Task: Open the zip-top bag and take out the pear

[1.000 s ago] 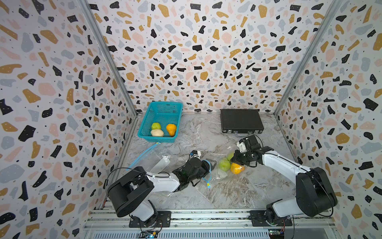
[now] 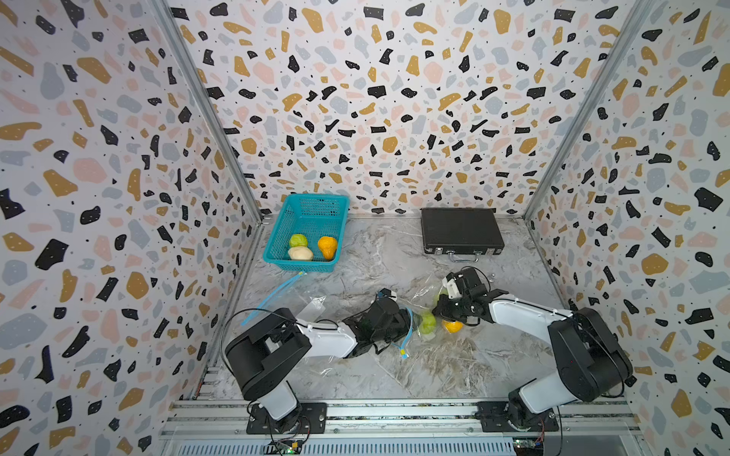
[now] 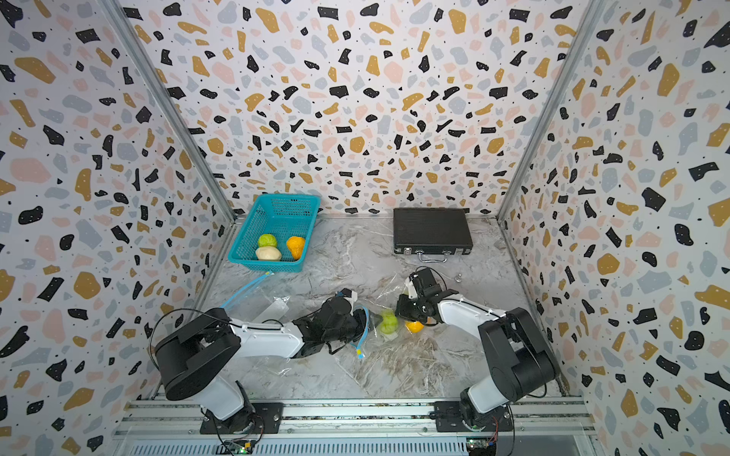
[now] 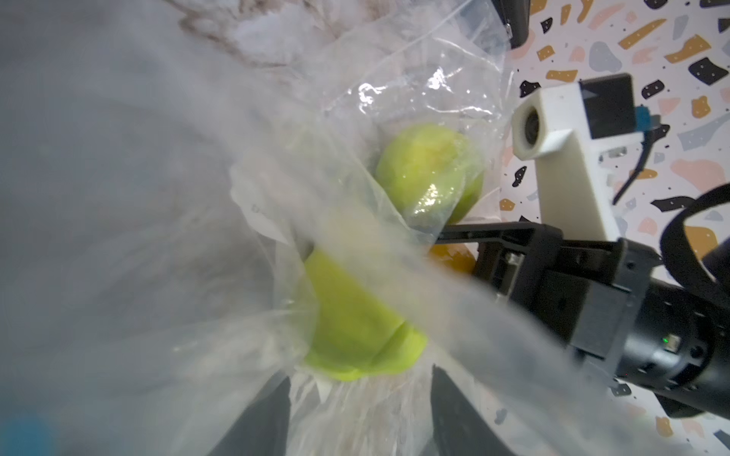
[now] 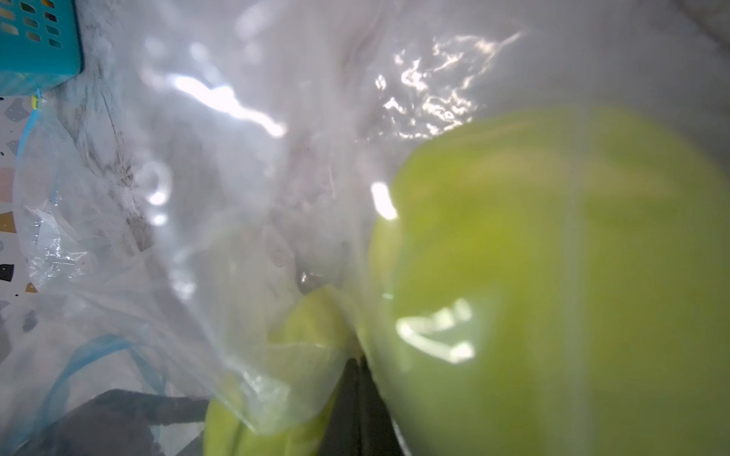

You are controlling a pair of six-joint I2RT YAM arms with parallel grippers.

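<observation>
The clear zip bag [image 4: 410,83] lies with its blue zip edge [image 2: 409,338] round my left gripper. That gripper reaches inside, its two fingers [image 4: 262,414] apart, nothing gripped. Just ahead of them is a yellow-green fruit [image 4: 349,319]; a rounder green one [image 4: 422,171] lies beyond, under film. Which of the two is the pear I cannot tell. An orange fruit [image 2: 453,326] sits beneath my right gripper, which is shut against the bag between the two green fruits; any film between its tips is hidden.
At the back left, a teal basket [image 2: 277,235] holds a green, a pale and an orange item. A black case [image 2: 461,228] stands at the back right. Another clear bag with a blue strip [image 2: 273,298] lies near the left arm. The front right table is bare.
My left gripper has moved right, further into the bag towards the green fruit. The right gripper has shifted a little left and now covers more of the fruits.
</observation>
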